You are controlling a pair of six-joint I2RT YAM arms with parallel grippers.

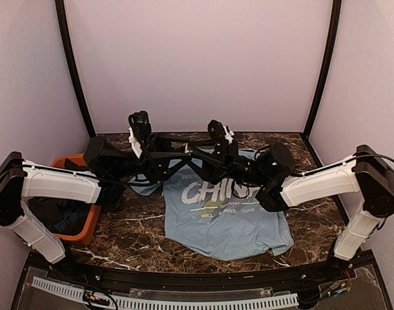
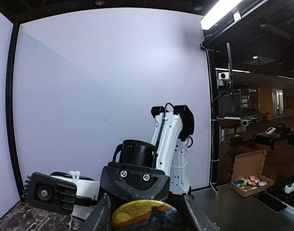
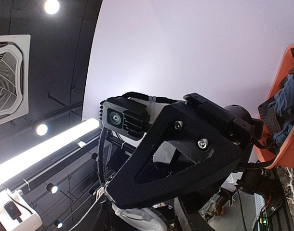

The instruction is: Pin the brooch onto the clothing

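Note:
In the left wrist view a round brooch point(image 2: 144, 216) with a painted yellow and dark face sits between the fingers of my left gripper, which is shut on it. In the top view my left gripper point(image 1: 177, 150) meets my right gripper point(image 1: 200, 153) in mid-air above the light blue T-shirt point(image 1: 223, 229) printed with white letters. The right gripper is close around the brooch's area; in the right wrist view its fingers are at the bottom edge and mostly hidden, so how far they are open is unclear.
An orange bin point(image 1: 81, 232) with dark cloth inside stands at the left. Marble table point(image 1: 119, 248) shows bare left and right of the shirt. Pale walls point(image 1: 197, 64) surround the back and sides.

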